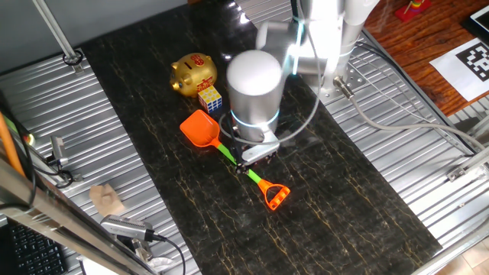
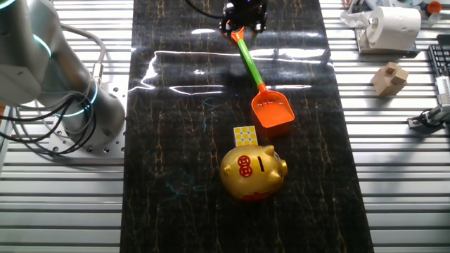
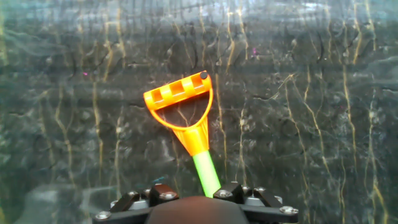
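A toy shovel with an orange blade (image 1: 200,128), green shaft (image 2: 249,65) and orange D-shaped handle (image 3: 180,96) lies flat on the dark marbled mat. My gripper (image 1: 246,163) is over the shaft, nearer the handle than the blade. In the wrist view the two fingers of the gripper stand apart, and the green shaft runs down between them. Nothing shows clamped there; the shaft's lower part is hidden behind the gripper body. The second exterior view shows the gripper (image 2: 243,27) at its top edge, near the handle end.
A golden piggy bank (image 2: 253,172) and a puzzle cube (image 1: 210,98) sit close together by the blade. Off the mat are a wooden block (image 2: 389,79) and a paper roll (image 2: 394,28). The mat (image 1: 321,221) is clear beyond the handle.
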